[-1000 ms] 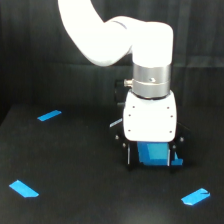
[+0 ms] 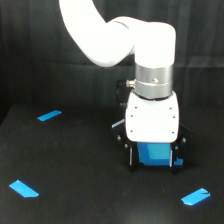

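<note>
A white robot arm reaches down from the top centre to a black table. Its gripper (image 2: 151, 160) is low over a blue block or box (image 2: 157, 152), whose upper part is hidden behind the white housing. The dark fingers stand either side of the blue object; whether they touch it I cannot tell.
Blue tape strips lie on the table at left (image 2: 49, 114), front left (image 2: 23, 188) and front right (image 2: 196, 196). The table around these is bare, with a dark curtain behind.
The arm and gripper have shifted very slightly. The blue object shows little or no change.
</note>
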